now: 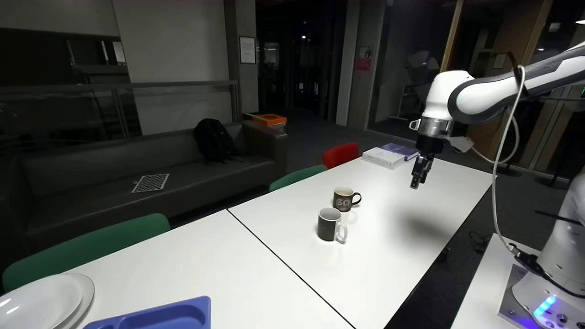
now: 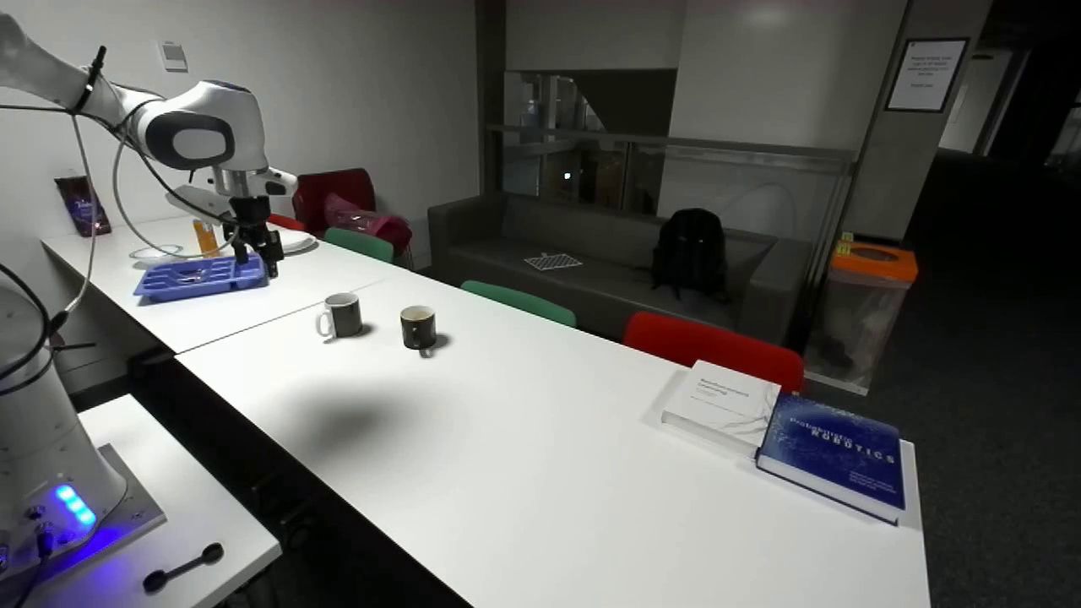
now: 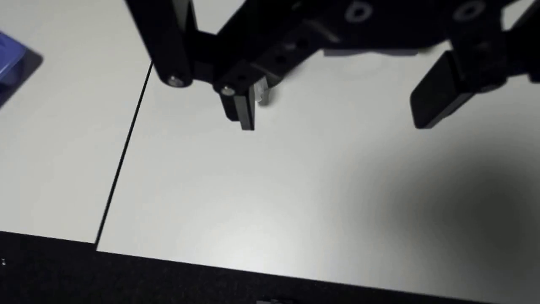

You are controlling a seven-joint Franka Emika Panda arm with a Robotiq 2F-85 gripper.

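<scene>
High above the white table, my gripper (image 1: pixel 419 183) is open and empty in exterior view 1. In the wrist view the gripper has its two fingers wide apart, with only bare tabletop below them. Two mugs stand upright on the table, apart from the gripper: a dark mug with a white handle (image 1: pixel 329 225) and, beside it, a dark mug with a printed number (image 1: pixel 343 199). Exterior view 2 shows the white-handled mug (image 2: pixel 344 315) and the other mug (image 2: pixel 418 328) too. A bit of the white handle (image 3: pixel 261 91) peeks out behind one finger in the wrist view.
A blue tray (image 2: pixel 203 277) and white plates (image 1: pixel 82 290) occupy one end of the table. At the other end lie a white book (image 2: pixel 721 400) and a blue book (image 2: pixel 831 451). Chairs line the far side. Between mugs and books the tabletop is clear.
</scene>
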